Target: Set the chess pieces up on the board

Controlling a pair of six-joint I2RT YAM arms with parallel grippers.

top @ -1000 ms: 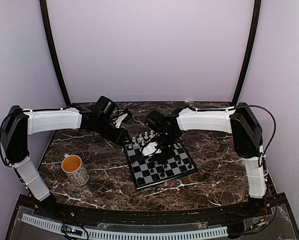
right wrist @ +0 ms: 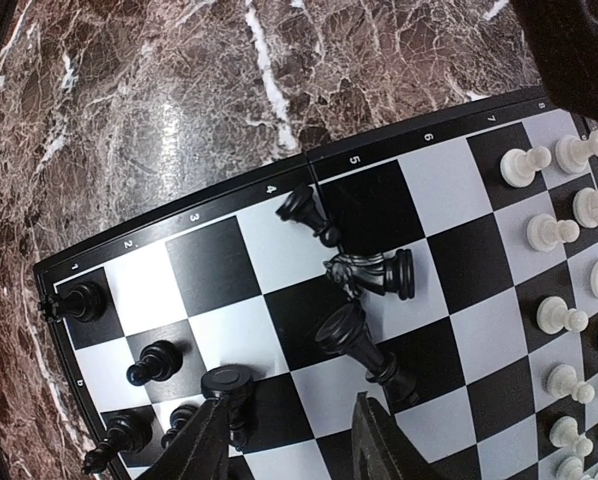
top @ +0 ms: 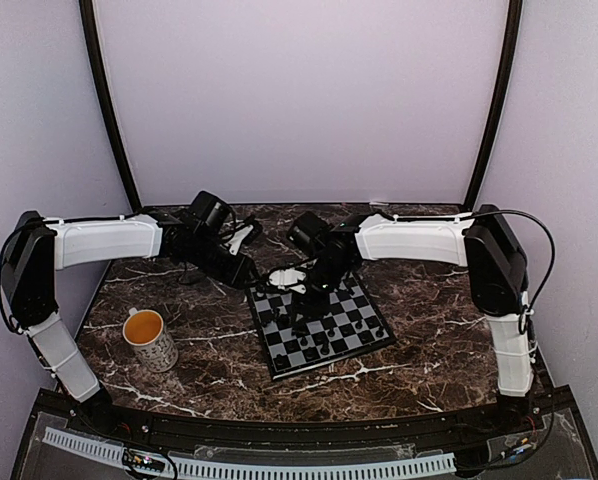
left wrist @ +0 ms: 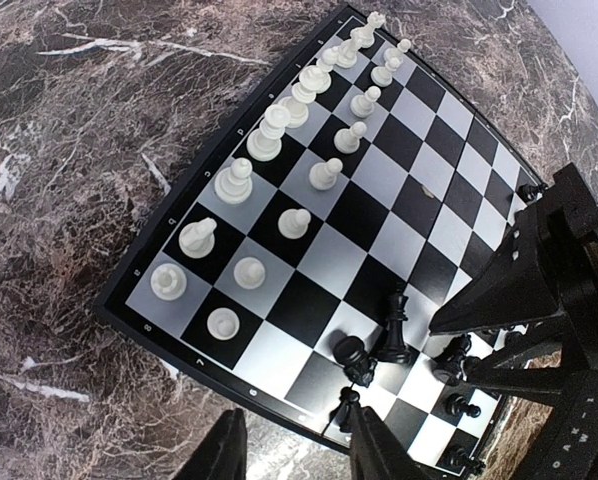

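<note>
The chessboard [top: 369, 340] lies mid-table. White pieces [left wrist: 234, 182] stand along one side in the left wrist view. Several black pieces stand or lie on the other half, among them a tall one [left wrist: 395, 325] and a toppled one [right wrist: 369, 272]. My left gripper is part open over the board's left edge, nothing seen between its fingers. My right gripper hangs over the black pieces, fingers apart, with a black piece [right wrist: 229, 385] just beside its left finger.
An orange-lined mug [top: 151, 340] stands at the front left. The marble table [top: 209, 380] is otherwise largely clear around the board. My two arms come close together over the board's back half.
My right gripper has shifted slightly over the board in the top view, covering more of the white pieces at the back. The left arm is almost unchanged.
</note>
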